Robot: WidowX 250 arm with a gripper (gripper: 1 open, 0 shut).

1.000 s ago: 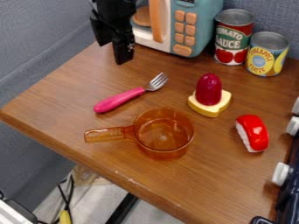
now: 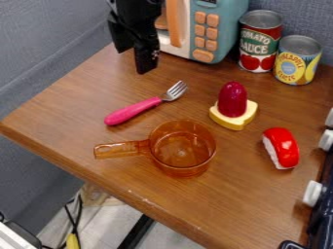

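My black gripper (image 2: 134,58) hangs at the top left, above the back of the wooden table, beside a teal toy microwave (image 2: 201,29); whether it is open or shut is unclear. A pink-handled fork (image 2: 130,111) lies mid-left. An amber transparent pot (image 2: 181,149) with its handle to the left sits near the front. A red upright piece (image 2: 233,99) stands on a yellow base (image 2: 233,122). A red and white piece (image 2: 281,146) lies to the right.
Two cans, tomato sauce (image 2: 259,45) and a yellow one (image 2: 298,63), stand at the back right. A dark object (image 2: 318,204) with white knobs lines the right edge. The table's left part (image 2: 65,122) is otherwise clear.
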